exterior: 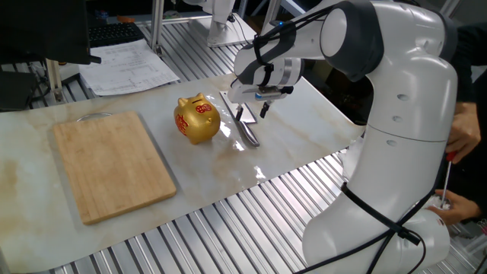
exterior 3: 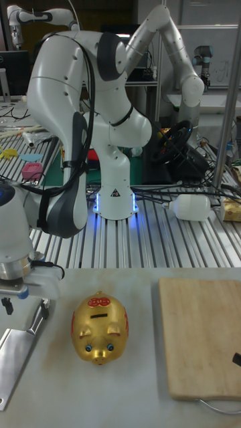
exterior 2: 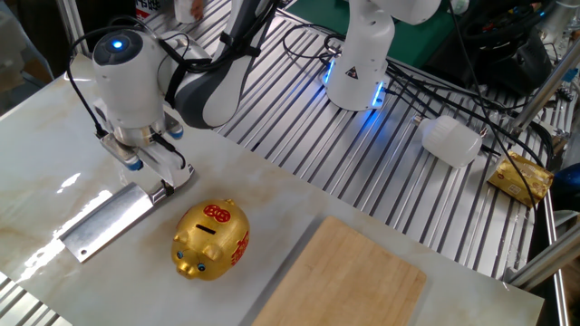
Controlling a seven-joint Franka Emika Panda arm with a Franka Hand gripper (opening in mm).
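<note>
A cleaver with a broad steel blade [exterior 2: 107, 220] and a dark handle [exterior: 249, 135] lies flat on the marbled table mat [exterior: 304, 133]. Above it hangs my gripper [exterior: 253, 113], pointing down, its two dark fingers spread apart and nothing visible between them. In exterior view 2 the gripper body hides part of the handle. Beside the cleaver stands a gold piggy bank [exterior: 199, 122] with red markings, upright and apart from the gripper. A wooden cutting board [exterior: 114, 167] lies flat on the piggy bank's other side.
Papers [exterior: 125, 70] and a keyboard [exterior: 114, 34] lie behind the mat. A white rounded object [exterior 2: 450, 140] and a gold box [exterior 2: 521, 178] rest on the slatted metal surface. In exterior view 1, a person's hands [exterior: 460, 133] show behind the arm.
</note>
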